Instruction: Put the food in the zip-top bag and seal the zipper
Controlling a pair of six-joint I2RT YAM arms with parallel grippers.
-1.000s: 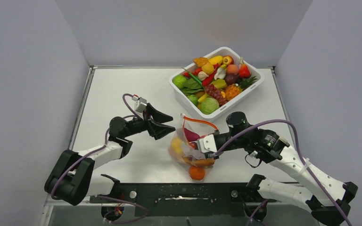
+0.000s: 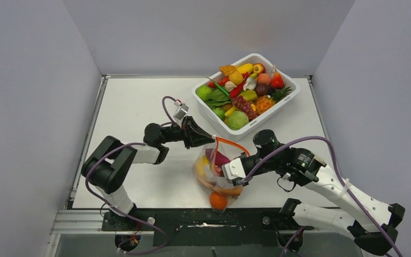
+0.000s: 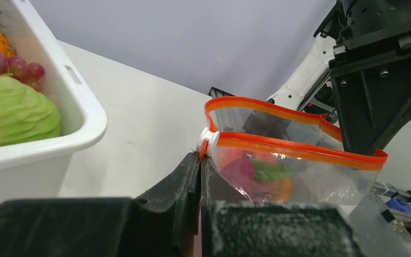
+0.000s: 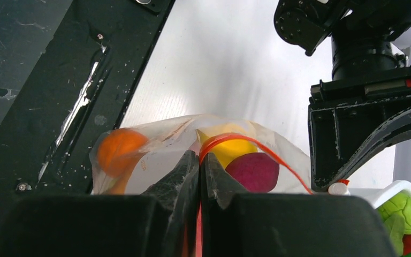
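Observation:
The clear zip top bag [image 2: 203, 168] with orange zipper stands at the table's front, holding an orange [image 4: 119, 150], something yellow and a purple item [image 4: 251, 171]. My left gripper is shut at the bag's white slider [image 3: 208, 140], its red tab at the fingertips; whether the tab is pinched is hard to tell. My right gripper is shut on the bag's orange-red zipper rim, opposite the left one. The bag's mouth is open.
A white bin [image 2: 203, 110] full of produce stands behind the bag, close to the left gripper. The table's left part [image 2: 123, 107] is clear. The dark front edge [image 2: 182, 219] lies just before the bag.
My left gripper has moved right and back to the bag's zipper end and has shut. The bag and my right gripper have shifted slightly.

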